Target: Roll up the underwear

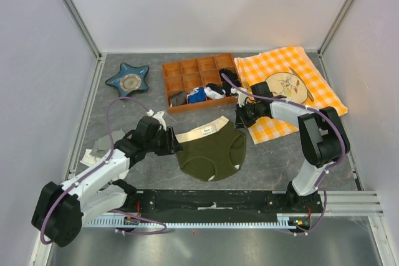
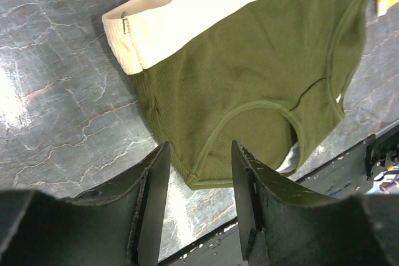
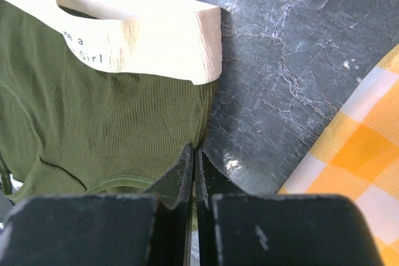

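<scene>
Dark olive underwear (image 1: pixel 209 154) with a cream printed waistband (image 1: pixel 203 131) lies spread flat on the grey marbled surface, its waistband toward the back. My right gripper is shut on the side edge of the underwear, just below the waistband's right end. Over the opposite side, my left gripper stands partly open with nothing between its fingers. Below its tips, the left wrist view shows the olive fabric (image 2: pixel 230 79), the leg opening and the left end of the waistband.
A brown compartment box (image 1: pixel 186 70) at the back holds several rolled garments in its front and right compartments. The checked orange cloth (image 1: pixel 271 130) with a round mat lies right. A blue star-shaped dish (image 1: pixel 141 79) stands back left. Folded grey cloth (image 1: pixel 103 146) lies beside the left arm.
</scene>
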